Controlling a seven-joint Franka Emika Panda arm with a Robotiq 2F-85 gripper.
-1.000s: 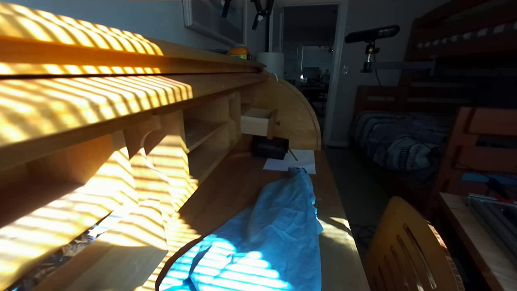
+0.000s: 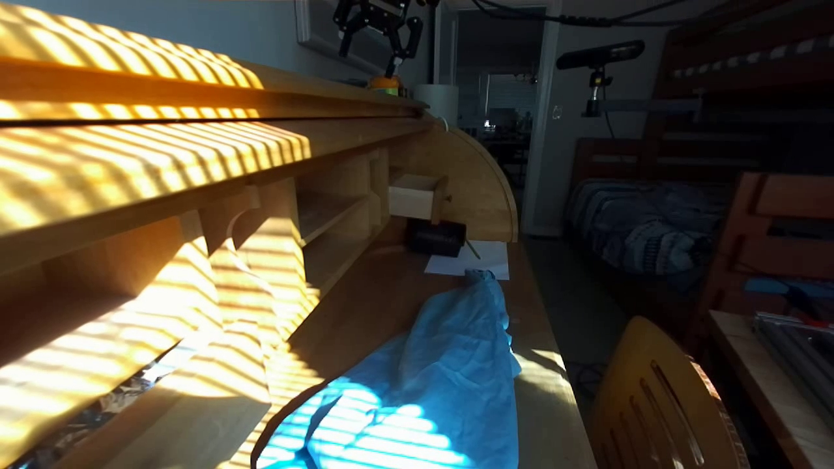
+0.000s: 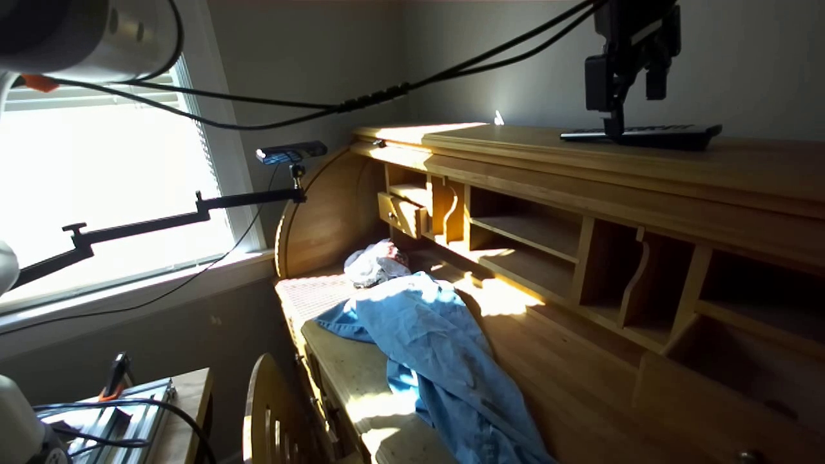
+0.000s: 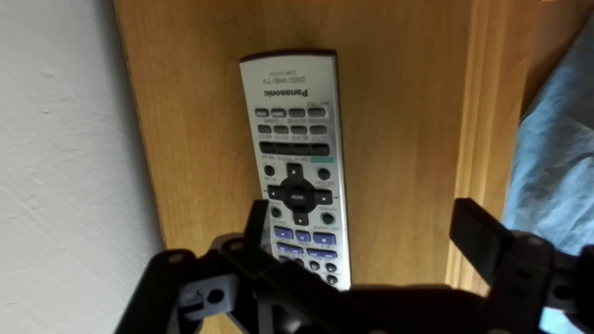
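Note:
A silver Panasonic remote control with dark buttons lies on the wooden top of the roll-top desk, seen from above in the wrist view. My gripper is open over it, and nothing sits between the fingers. One finger overlaps the remote's left edge in that view; the other stands well to its right. The remote's lower end is hidden behind the gripper. From exterior view 2, the gripper hangs just above the dark-sided remote; whether they touch I cannot tell. Exterior view 1 has the gripper above the desk top.
A wall runs close along the desk top's back edge. Blue cloth lies across the desk surface below. An orange-yellow object stands on the desk top. A small drawer is pulled out. Cables cross overhead.
My gripper has come down and to the left in exterior view 1, closer to the desk top. The cloth and drawer have not moved.

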